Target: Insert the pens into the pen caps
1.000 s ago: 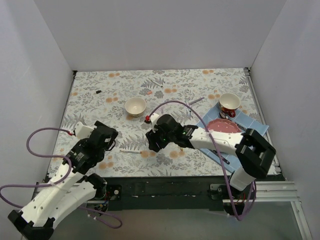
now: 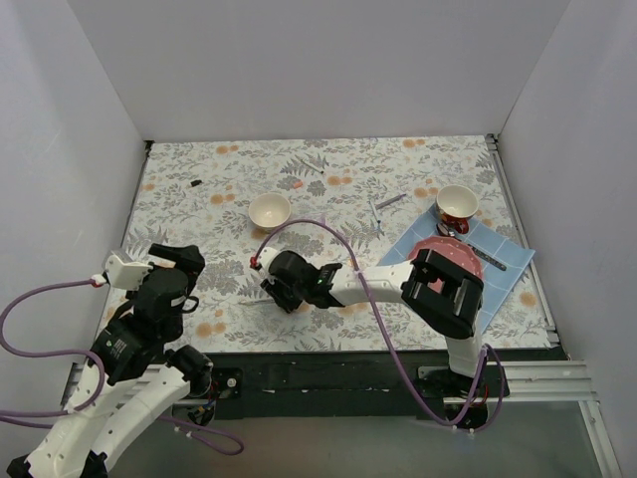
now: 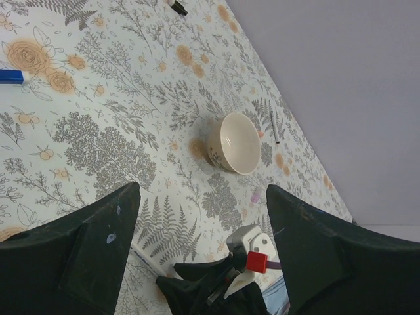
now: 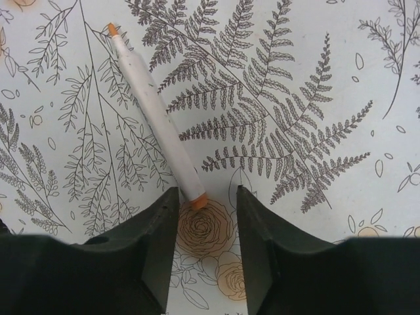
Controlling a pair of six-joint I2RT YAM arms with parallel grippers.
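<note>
A white pen (image 4: 161,125) with an orange tip and an orange end lies on the patterned cloth. My right gripper is over its orange end, fingers part open. That end shows between the fingertips, nearer the left one, and I cannot tell whether they touch. In the top view the right gripper (image 2: 284,296) hides much of this pen. My left gripper stands open and empty at the left of the table. The left wrist view shows a blue cap-like piece (image 3: 11,77), a black one (image 3: 177,7), a small orange one (image 3: 260,133) and a pink one (image 3: 256,195).
A cream bowl (image 2: 269,211) stands mid-table. More pens lie behind: a white one (image 2: 313,165), a light blue one (image 2: 375,217) and a greyish one (image 2: 391,200). At right, a blue cloth (image 2: 491,299) bears a pink plate (image 2: 468,253), cutlery and a cup (image 2: 457,202).
My right gripper has moved left, from beside the white pen to over its end. The left arm has drawn back to the left.
</note>
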